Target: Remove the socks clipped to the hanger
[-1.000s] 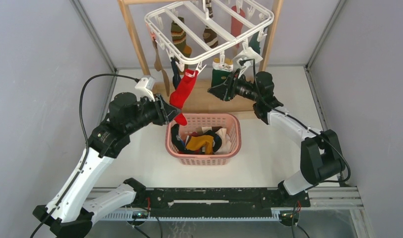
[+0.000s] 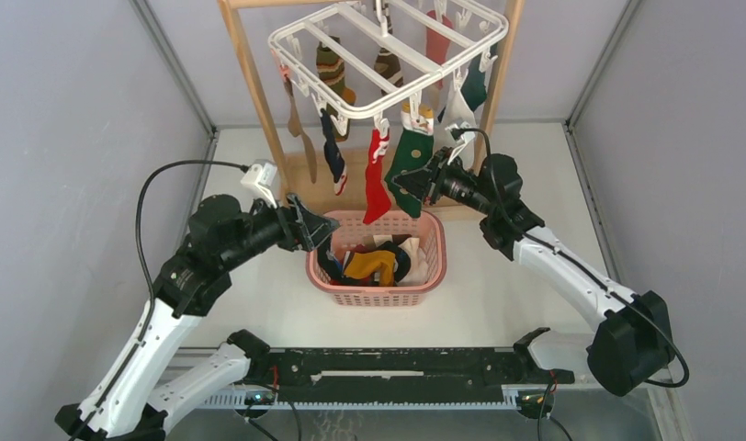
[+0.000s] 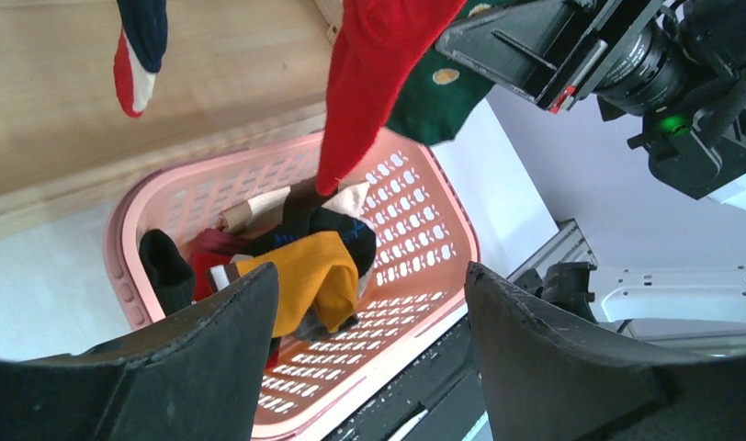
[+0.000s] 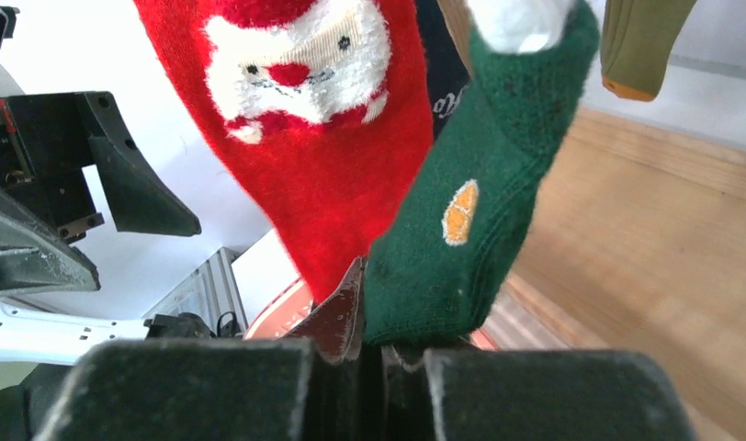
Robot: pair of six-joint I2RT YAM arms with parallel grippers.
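Socks hang clipped from the white hanger [image 2: 344,108]. A red sock [image 2: 377,179] with a white Santa face hangs at the front, clear of both grippers. Right of it, a green sock [image 2: 414,152] has my right gripper [image 2: 408,186] at its lower part; in the right wrist view the right gripper's fingers [image 4: 535,390] are shut on the green sock [image 4: 452,239]. My left gripper is open and empty, over the basket's left side, with the red sock [image 3: 378,83] ahead of it.
A pink basket [image 2: 431,230] stands below, holding several socks, a mustard one [image 2: 378,265] on top. A navy sock [image 2: 333,152] hangs left of the red one. Wooden posts [image 2: 250,73] flank the hanger. Table on both sides of the basket is bare.
The red sock has swung right, away from my left gripper, and hangs nearly straight. The green sock now shows lower and fuller beside my right gripper. The right elbow has shifted outward.
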